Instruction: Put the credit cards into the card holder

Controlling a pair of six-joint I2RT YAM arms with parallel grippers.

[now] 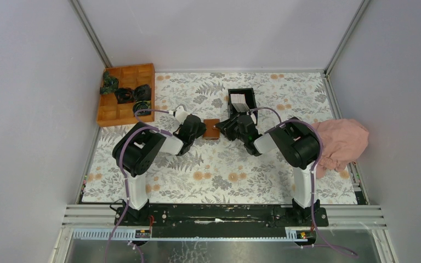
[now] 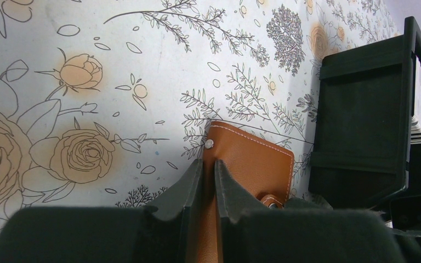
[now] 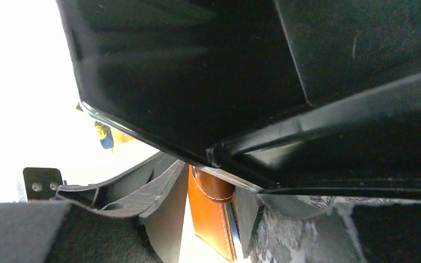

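The brown leather card holder (image 1: 211,129) lies mid-table between my grippers, its stitching and snap visible in the left wrist view (image 2: 255,170). My left gripper is shut on its left edge. My right gripper is at the holder's right side, by the strap (image 3: 216,189), its fingers part open around the holder's side. A stack of white credit cards sits in a black open box (image 1: 241,93) just behind my right gripper; the box's dark side fills the upper right wrist view.
A wooden compartment tray (image 1: 106,113) with dark items stands at the back left. A pink cloth (image 1: 344,143) lies at the right edge. The table's front middle and back right are clear.
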